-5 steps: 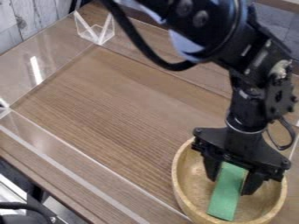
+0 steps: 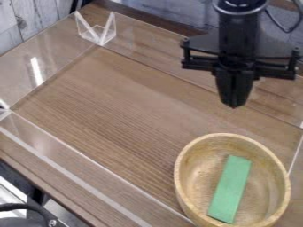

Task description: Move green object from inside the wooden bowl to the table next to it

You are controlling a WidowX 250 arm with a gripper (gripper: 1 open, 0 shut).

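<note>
The green object (image 2: 229,188), a long flat block, lies inside the wooden bowl (image 2: 187,166) at the lower right. It rests lengthwise on the bowl's floor, leaning slightly to the right. My black gripper (image 2: 232,99) hangs in the upper right, well clear of the bowl, pointing down. Its dark parts taper to a narrow tip, and whether the fingers are parted cannot be made out. Nothing green shows at that tip.
Bare wooden table (image 2: 112,115) spreads to the left of the bowl and behind it. A clear plastic piece (image 2: 97,29) stands at the far left edge. Black cables (image 2: 30,211) lie off the table's near left edge.
My gripper has risen up and back from the bowl, where it was low over the green object. Its fingers closed in the bowl but missed the green object, and they are now shut with nothing between them. The bowl stays put, and the green object is still in it, now fully uncovered.
</note>
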